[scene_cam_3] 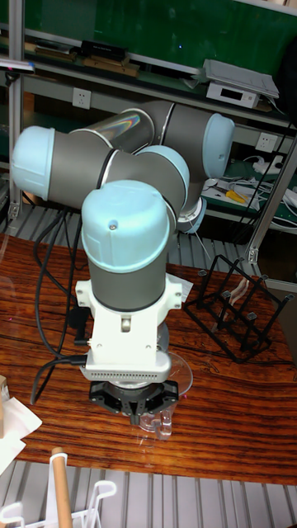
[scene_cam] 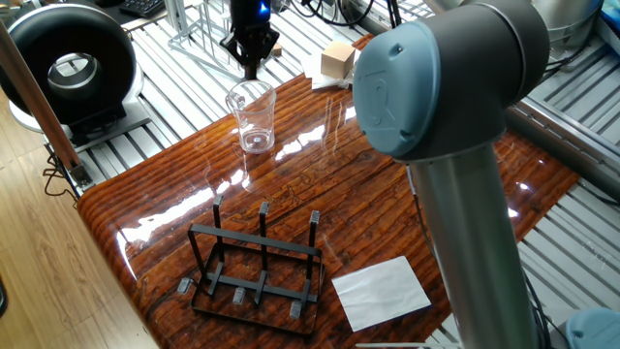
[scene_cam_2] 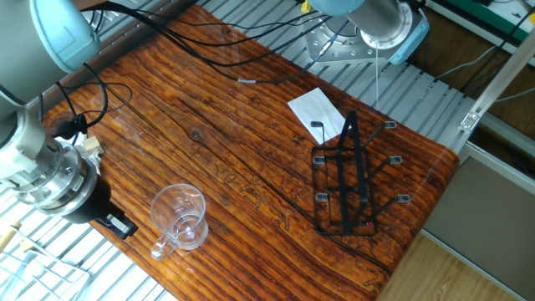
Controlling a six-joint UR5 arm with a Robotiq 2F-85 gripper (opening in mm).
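Note:
A clear glass mug (scene_cam: 256, 118) stands upright near the far table edge in exterior view 1. Its handle (scene_cam_2: 164, 246) points to the lower left in exterior view 2. My gripper (scene_cam: 250, 72) is above the mug's rim in exterior view 1, while exterior view 2 shows the gripper (scene_cam_2: 122, 226) to the left of the mug, apart from it. Its fingertips are together, with nothing visible between them. In exterior view 3 the gripper (scene_cam_3: 136, 415) partly covers the mug (scene_cam_3: 180, 377). A black wire rack (scene_cam: 258, 276) with upright prongs sits on the table.
A white paper square (scene_cam: 382, 293) lies beside the rack. A wooden block (scene_cam: 337, 60) rests on white paper at the far edge. Cables (scene_cam_2: 209, 60) run over the table by the arm. Between mug and rack the wooden tabletop (scene_cam_2: 259, 167) is clear.

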